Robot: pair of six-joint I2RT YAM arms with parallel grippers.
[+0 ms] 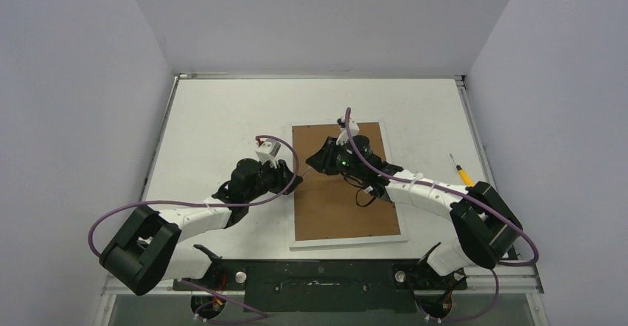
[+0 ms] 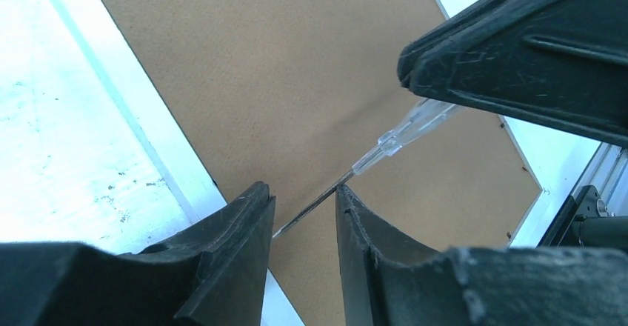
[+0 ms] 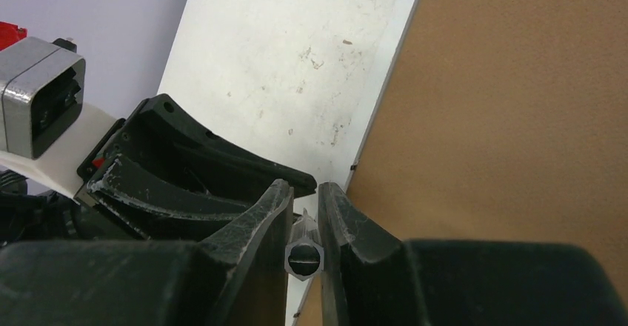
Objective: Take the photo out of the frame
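The white-edged frame (image 1: 400, 230) lies back-up, its brown backing board (image 1: 345, 218) showing small tabs along the edges. My left gripper is at the board's left edge, shut on the metal shaft (image 2: 318, 200) of a screwdriver with a clear handle (image 2: 415, 126). My right gripper is above it, fingers part open around that handle, which appears end-on in the right wrist view. The right fingers' grip on the handle cannot be made out for certain.
A yellow-handled screwdriver (image 1: 463, 174) lies at the right of the white table. The back and left of the table (image 1: 215, 111) are clear. Walls enclose the left, back and right sides. Both arms are close together over the frame.
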